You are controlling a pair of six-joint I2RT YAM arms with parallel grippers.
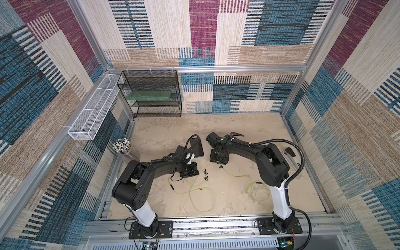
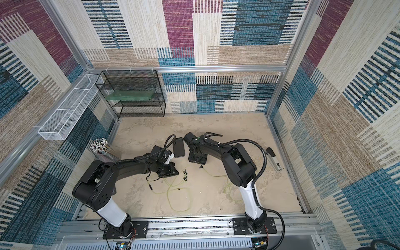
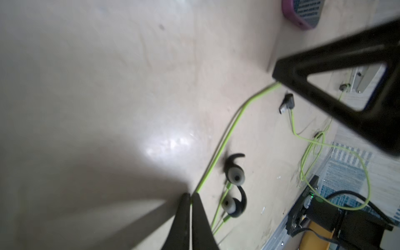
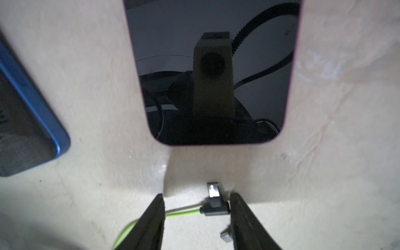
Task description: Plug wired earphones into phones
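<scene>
In the right wrist view my right gripper stands open, pointing at the table. A black right-angle plug [image 4: 215, 207] with a metal tip lies between its fingers, and its green cable [image 4: 179, 214] leads left. Ahead lies a phone [image 4: 216, 79] with a dark reflective screen, its short edge facing the plug. My left gripper is shut, its tips at a green earphone cable [image 3: 223, 143]. A sliver of green shows between them; whether it is pinched is unclear. Two earbuds [image 3: 234, 175] lie right of those tips.
A blue-edged phone [image 4: 41, 120] lies left of the dark-screened one. Another plug [image 3: 287, 102] and a coiled green cable [image 3: 314, 141] show farther off. A wire rack [image 1: 150, 93] stands at the back left; the table's back right is bare.
</scene>
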